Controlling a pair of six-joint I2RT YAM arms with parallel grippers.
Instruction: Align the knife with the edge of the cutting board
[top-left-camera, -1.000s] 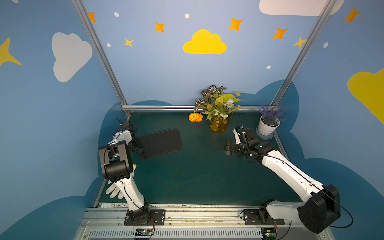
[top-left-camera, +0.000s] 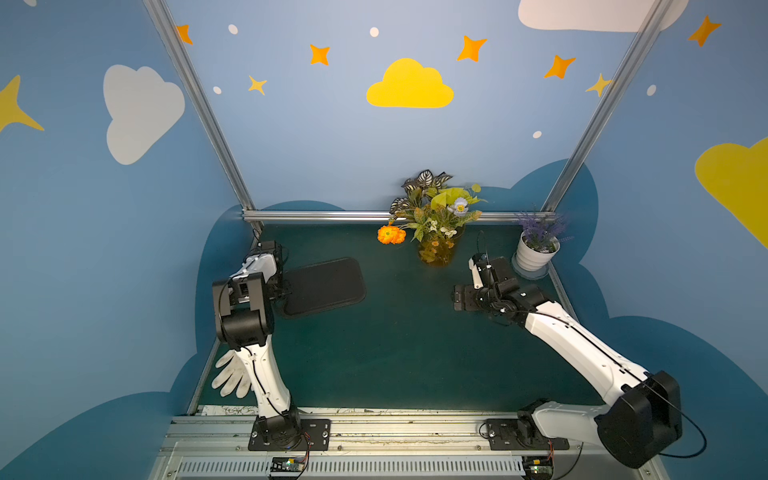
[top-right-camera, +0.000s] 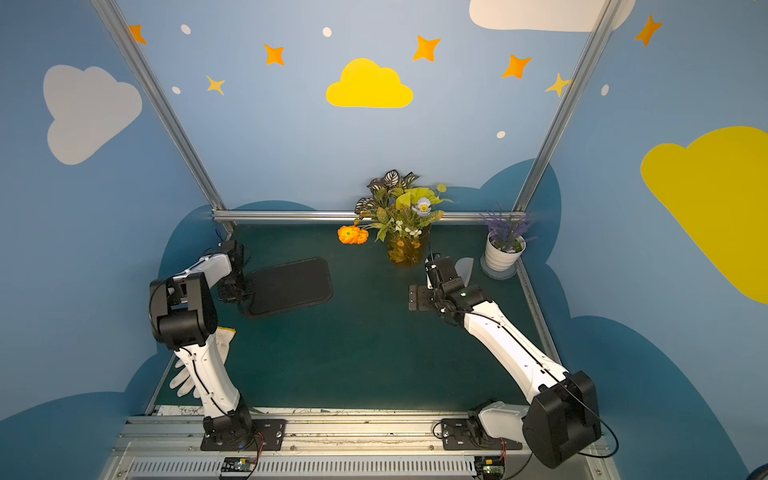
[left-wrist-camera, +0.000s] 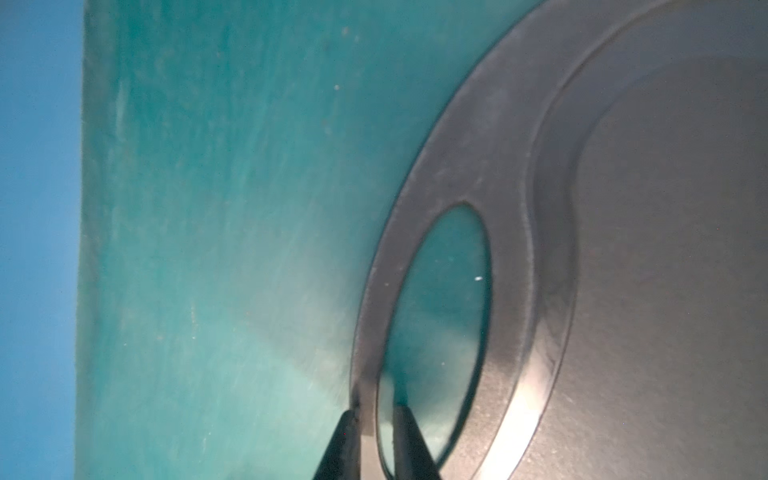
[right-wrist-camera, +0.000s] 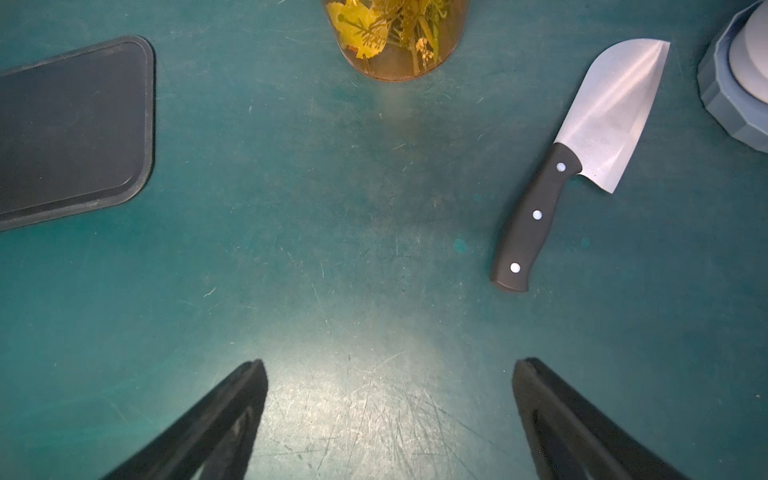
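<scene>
The knife (right-wrist-camera: 534, 212), with a black riveted handle and a broad silver blade, lies flat on the table in the right wrist view; part of its blade (top-right-camera: 464, 269) shows behind my right arm from the top right. Farther left lies the black cutting board (top-left-camera: 324, 286). At its left end, my left gripper has its fingers a narrow gap apart, seemingly on either side of the rim strip by the oval handle hole (left-wrist-camera: 436, 336). Whether they touch the board cannot be told. My right gripper is wide open and empty, nearer the front than the knife.
A glass vase of flowers (top-left-camera: 437, 248) stands at the back, and a white potted lavender (top-left-camera: 534, 252) at the right edge. A white glove (top-left-camera: 232, 374) lies front left. The table's middle and front are otherwise clear.
My left arm has shifted slightly right, bringing its gripper farther over the board's left end. The right arm has barely moved. The board looks unmoved.
</scene>
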